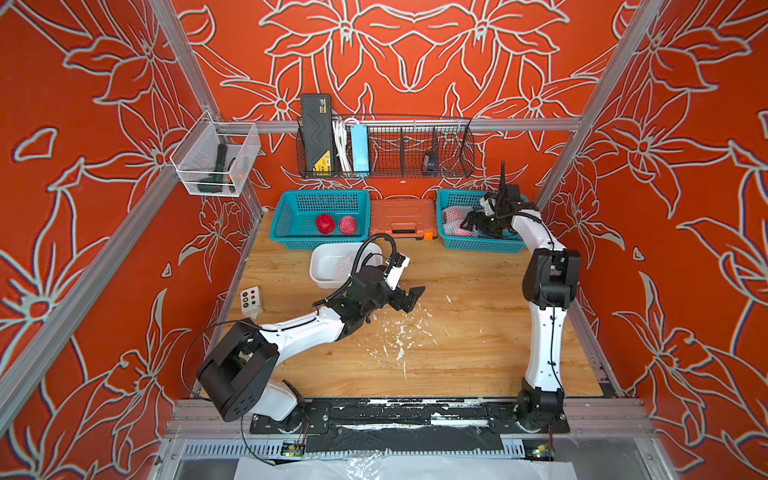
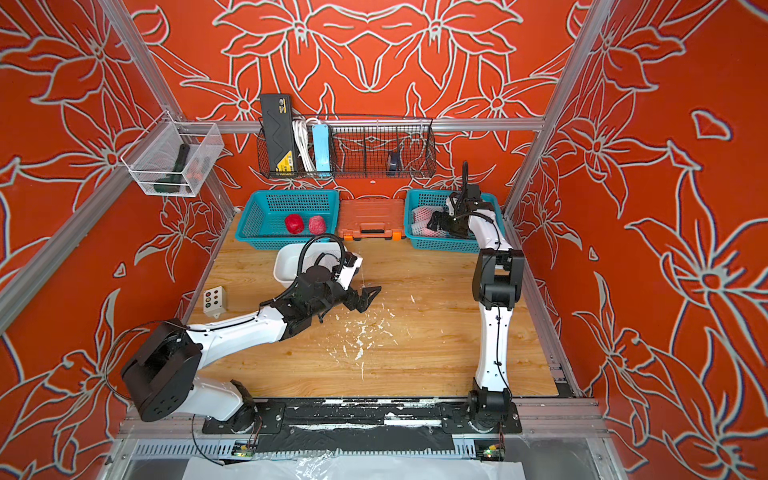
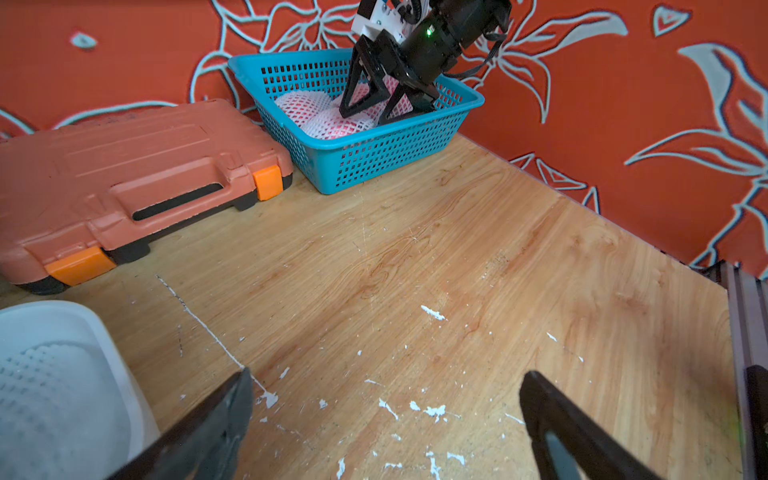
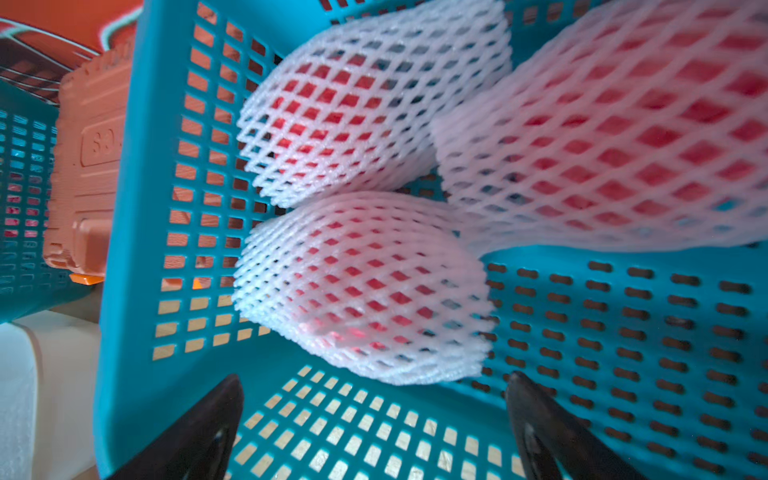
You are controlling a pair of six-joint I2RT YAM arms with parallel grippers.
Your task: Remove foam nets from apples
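My right gripper is open inside the right teal basket (image 4: 140,240), over several red apples in white foam nets (image 4: 360,288); nothing is between its fingers. My left gripper stands open and empty above the middle of the table, beside the white tray (image 1: 318,264), which holds what looks like white netting. In the left teal basket (image 1: 284,220) are two bare-looking apples, one deep red (image 1: 325,224) and one pinker (image 1: 347,225).
An orange case (image 1: 402,216) lies between the teal baskets. A wire rack (image 1: 400,152) and a clear bin (image 1: 192,168) hang on the walls. The table's front centre (image 1: 448,336) is clear apart from white flecks.
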